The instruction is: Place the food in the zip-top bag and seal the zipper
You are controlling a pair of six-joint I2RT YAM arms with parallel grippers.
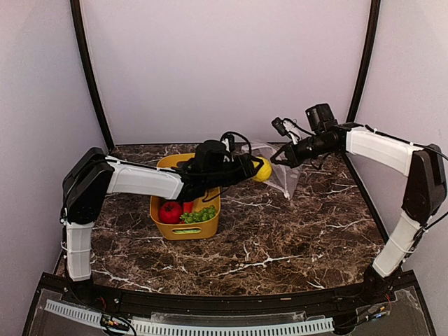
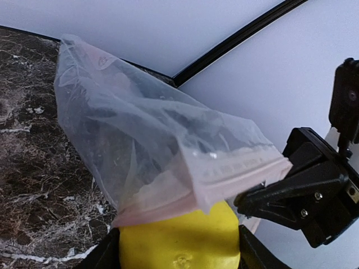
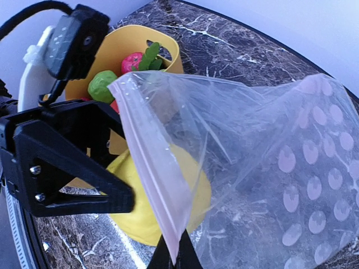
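A round yellow food item [image 2: 179,241] is held by my left gripper [image 1: 257,168], which is shut on it. The clear zip top bag [image 2: 146,123] has a pink zipper rim that lies across the top of the food in the left wrist view. My right gripper is shut on that rim. In the right wrist view the yellow food's right part shows through the bag's film, and its left part is uncovered beside a left finger [image 3: 106,193]. Whether its right part is inside the mouth or behind the film, I cannot tell.
A yellow bin [image 1: 185,229] stands under my left arm, holding a tomato [image 1: 170,212], green grapes [image 1: 199,215] and other food. The marbled table [image 1: 280,245] is bare in front and to the right of the bin.
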